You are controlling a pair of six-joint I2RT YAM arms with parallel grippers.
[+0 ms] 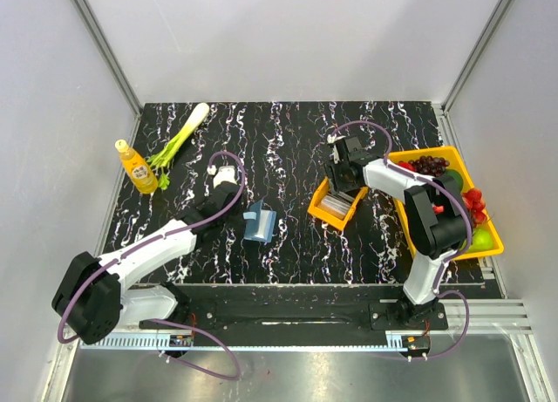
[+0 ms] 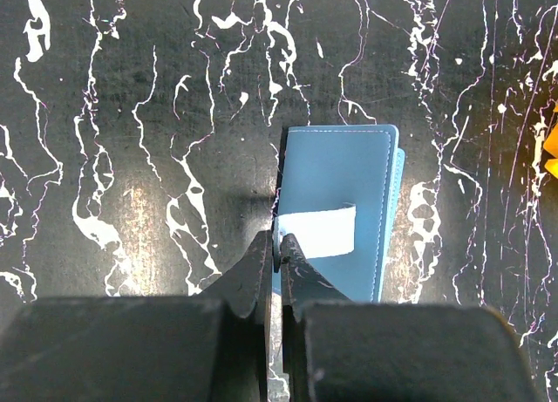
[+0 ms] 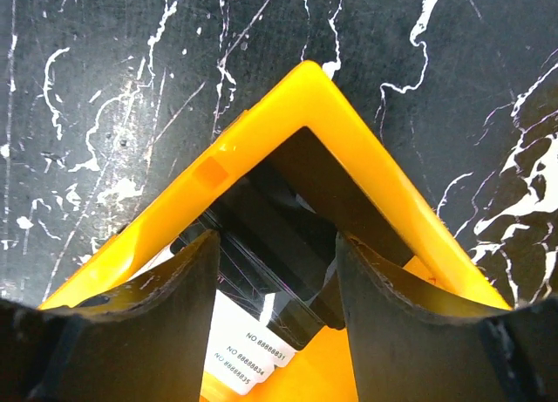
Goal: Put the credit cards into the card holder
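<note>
A blue card holder [image 2: 340, 175] with a white strip stands part open on the marble-patterned table. My left gripper is shut on its left cover, which stands up edge-on in the left wrist view. From above, the holder [image 1: 263, 227] lies left of an orange tray [image 1: 323, 214]. Inside that tray are black cards [image 3: 266, 232] and several white cards [image 3: 248, 354] with printed numbers. My right gripper is over the tray's corner, fingers apart, with black cards below and between the tips. Whether either fingertip touches a card, I cannot tell.
A yellow basket [image 1: 497, 241] of fruit and vegetables stands at the right, under and beside my right arm. At the far left are a yellow bottle [image 1: 137, 168] and a celery stalk [image 1: 185, 132]. Bare table lies between holder and tray.
</note>
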